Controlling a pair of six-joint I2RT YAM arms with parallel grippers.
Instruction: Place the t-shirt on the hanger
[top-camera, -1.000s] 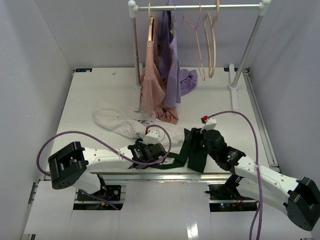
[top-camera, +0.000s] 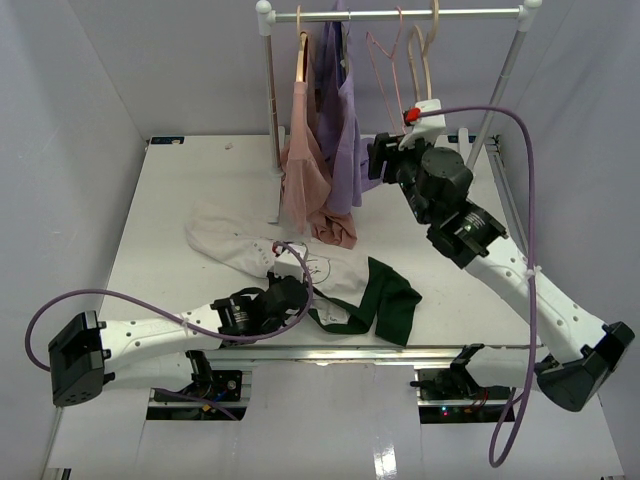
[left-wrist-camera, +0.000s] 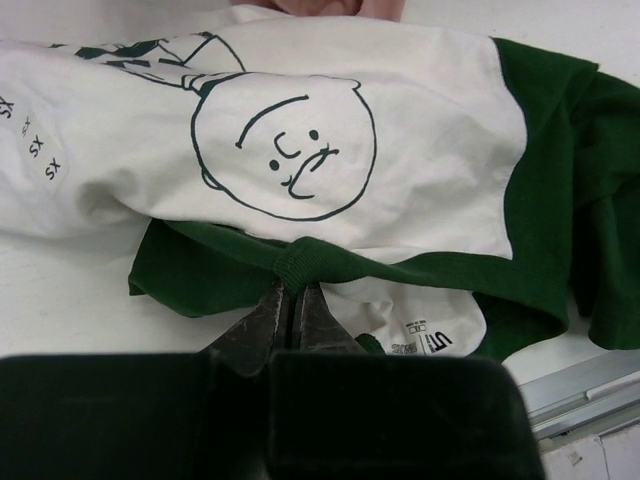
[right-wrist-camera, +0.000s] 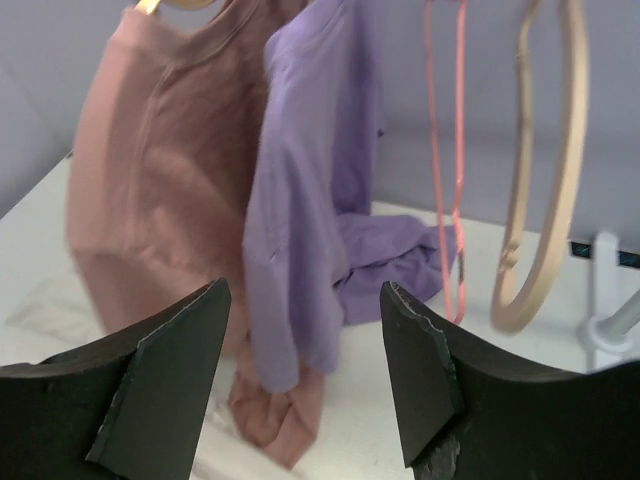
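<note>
A white T-shirt (top-camera: 335, 275) with green trim (top-camera: 393, 305) and a printed face (left-wrist-camera: 285, 160) lies flat on the table. My left gripper (top-camera: 283, 270) is down at its green collar band (left-wrist-camera: 310, 262); in the left wrist view its fingertips meet on the band, though how much is between them is unclear. My right gripper (top-camera: 385, 155) is raised beside the hanging clothes, open and empty. Ahead of it hang a pink hanger (right-wrist-camera: 459, 170) and a wooden hanger (right-wrist-camera: 548, 260), both bare.
A white rail (top-camera: 460, 13) carries a pink garment (top-camera: 305, 160) and a purple garment (top-camera: 345, 150), whose lower parts reach the table. The table (top-camera: 160, 220) is clear at the left and right of the shirt.
My right arm has risen from the shirt's green part up to the hangers at the rail. My left gripper has shifted slightly left, staying low on the shirt.
</note>
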